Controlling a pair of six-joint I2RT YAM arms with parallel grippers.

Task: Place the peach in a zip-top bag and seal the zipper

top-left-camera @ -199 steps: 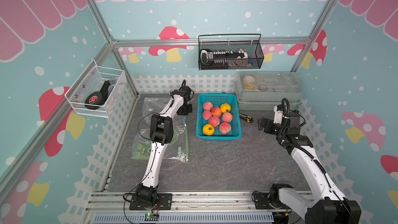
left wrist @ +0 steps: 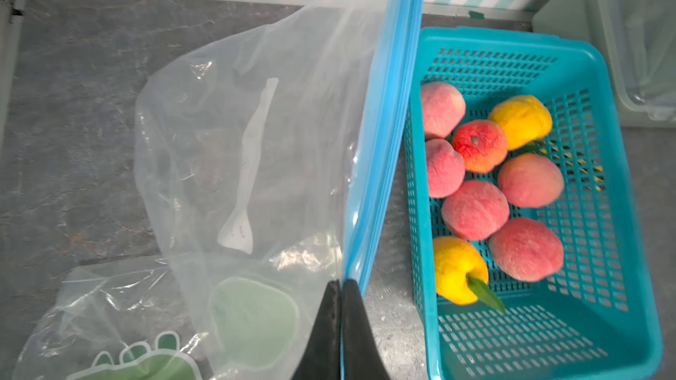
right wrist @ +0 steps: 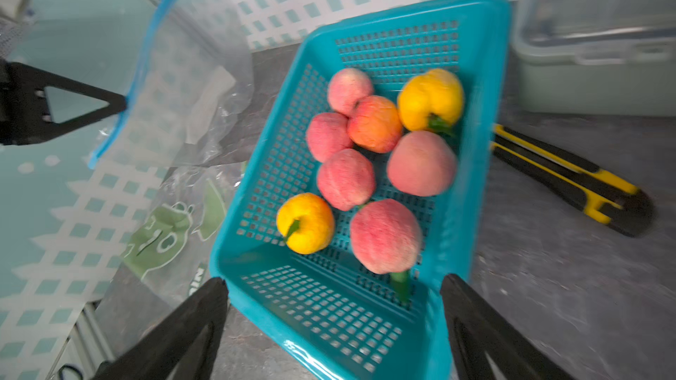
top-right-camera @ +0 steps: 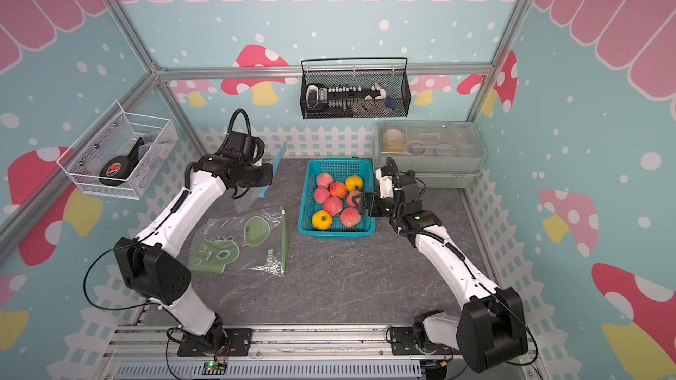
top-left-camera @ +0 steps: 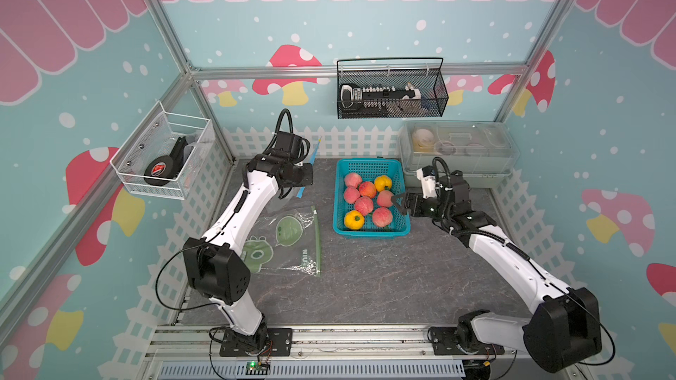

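Observation:
A clear bag with a blue zip edge [left wrist: 376, 140] hangs from my left gripper, which is shut on that edge and raised left of the teal basket [left wrist: 619, 239]. The basket holds several peaches [right wrist: 385, 234] and yellow fruits [right wrist: 304, 221]. My right gripper stands open over the basket's right side, its fingers empty. A second bag with green print [top-left-camera: 288, 232] lies flat on the table at the left.
A translucent lidded bin [top-left-camera: 457, 140] stands at the back right. A yellow-black tool [right wrist: 567, 176] lies right of the basket. The front middle of the table is clear.
My left gripper has risen, lifting the blue-zip bag off the table. My right gripper has moved left, from the table's right to over the basket's edge.

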